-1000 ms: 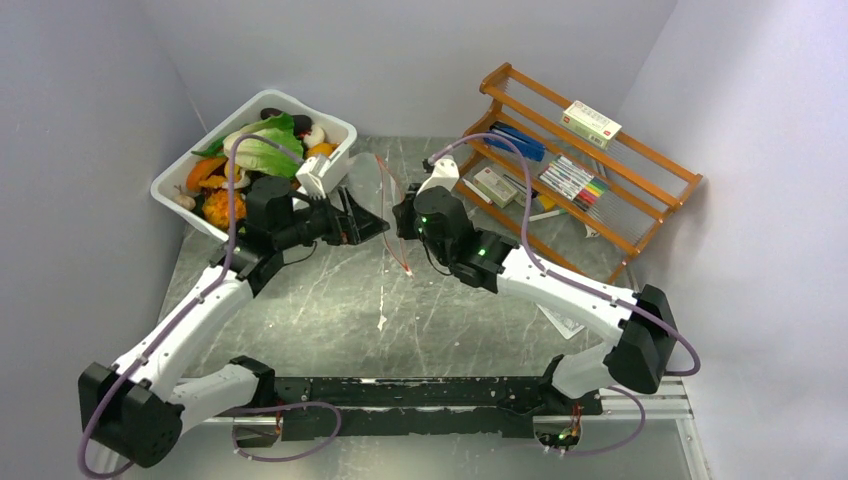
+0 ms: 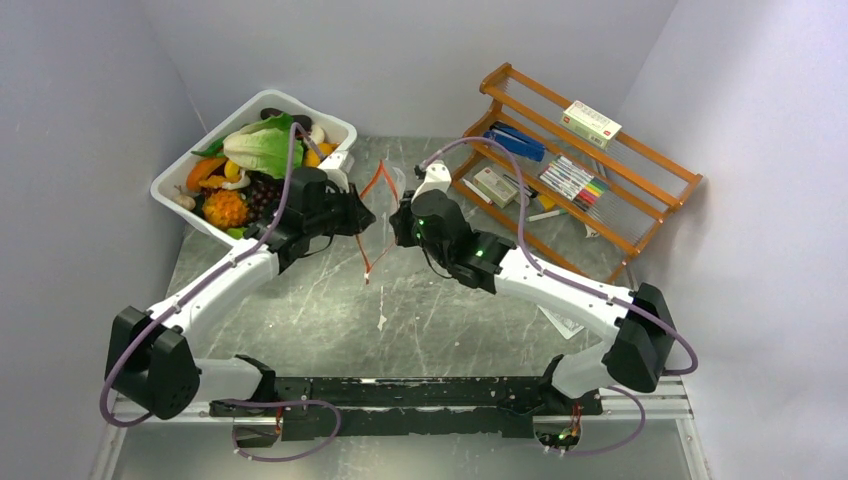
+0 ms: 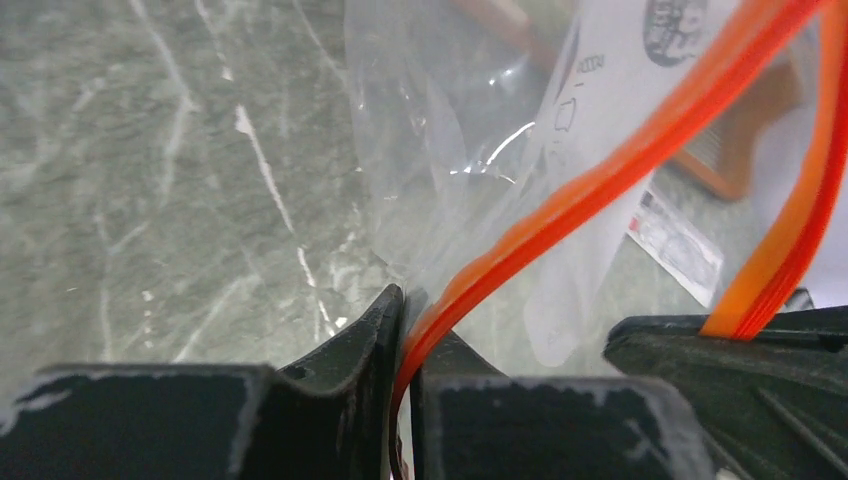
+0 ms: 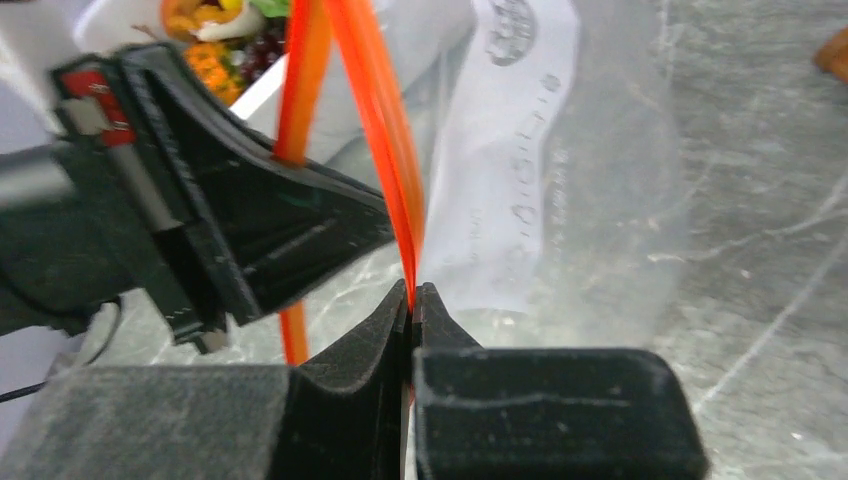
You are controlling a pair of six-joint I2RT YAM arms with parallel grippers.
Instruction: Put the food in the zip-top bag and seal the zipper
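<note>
A clear zip bag (image 3: 450, 150) with an orange zipper strip (image 2: 366, 265) hangs upright between my two grippers over the grey table. My left gripper (image 2: 362, 218) is shut on one edge of the bag at the zipper (image 3: 520, 245). My right gripper (image 2: 400, 220), facing it, is shut on the other edge, the orange strip (image 4: 395, 170) running between its fingertips. The food (image 2: 255, 165), vegetables and fruit including lettuce and an orange gourd, lies in a white bin (image 2: 172, 185) at the back left. How far the bag's mouth gapes I cannot tell exactly.
A wooden rack (image 2: 640, 205) with boxes, markers and a blue item fills the right side. A paper (image 2: 560, 320) lies under the right arm. The table's front middle (image 2: 420, 330) is clear. Grey walls surround the table.
My left gripper has drawn a little leftward and turned, closing on the bag's edge; the bag's orange strips have shifted left. The right arm has barely moved.
</note>
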